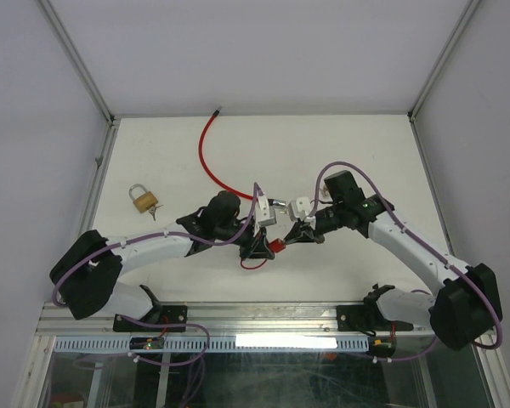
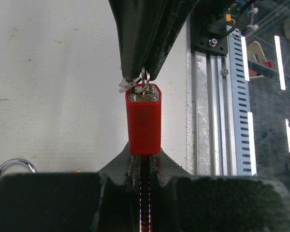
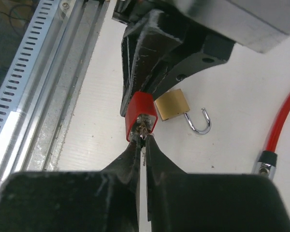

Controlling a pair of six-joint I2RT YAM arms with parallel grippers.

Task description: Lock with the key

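A red padlock (image 2: 144, 123) with keys in its metal end is held in my left gripper (image 1: 263, 246), which is shut on it. My right gripper (image 1: 293, 234) is closed right at the keys; in the right wrist view its fingertips meet at the metal end, and whether they grip anything is unclear. The brass padlock (image 1: 144, 199) lies on the left of the board with its shackle open, a small key (image 1: 155, 210) beside it.
A red hose (image 1: 212, 170) with a metal fitting (image 3: 264, 166) curves across the back middle. The metal rail (image 1: 238, 314) runs along the front edge. The board's back left is clear.
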